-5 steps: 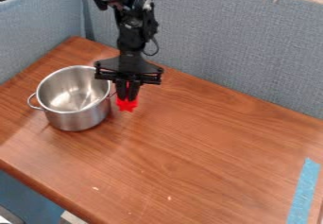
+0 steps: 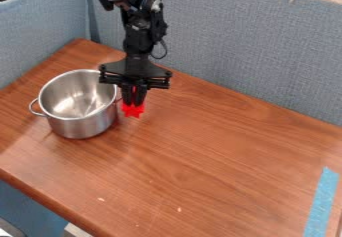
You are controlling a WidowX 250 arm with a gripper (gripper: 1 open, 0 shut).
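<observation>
The black robot gripper (image 2: 134, 93) hangs down at the upper middle, just right of a steel pot (image 2: 80, 116) with side handles. Directly under the gripper, at its fingertips, is a small red object (image 2: 132, 110), partly hidden by the gripper. Whether the fingers are closed on it is too small to tell.
The wooden table (image 2: 214, 171) is clear across its middle and right. A light blue strip (image 2: 321, 203) lies at the right front. Grey-blue padded walls (image 2: 241, 61) border the back and left.
</observation>
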